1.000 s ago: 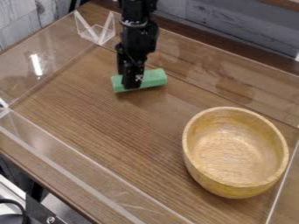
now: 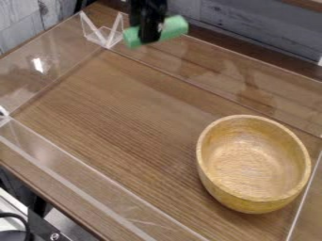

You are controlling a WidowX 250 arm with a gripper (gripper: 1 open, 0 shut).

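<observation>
A green block (image 2: 158,31) is held up near the top centre of the camera view, in my dark gripper (image 2: 141,28), which is shut on it. The gripper is partly cut off by the top edge and blurred. A wooden bowl (image 2: 251,162) stands empty at the lower right.
A clear plastic object (image 2: 104,28) is at the top left. The middle and lower left of the wooden surface (image 2: 107,132) are bare. Low walls edge the surface at the back, and a dark cable lies at the bottom left corner.
My gripper and the green block have moved up toward the back of the view, away from the middle of the surface. The bowl is unchanged.
</observation>
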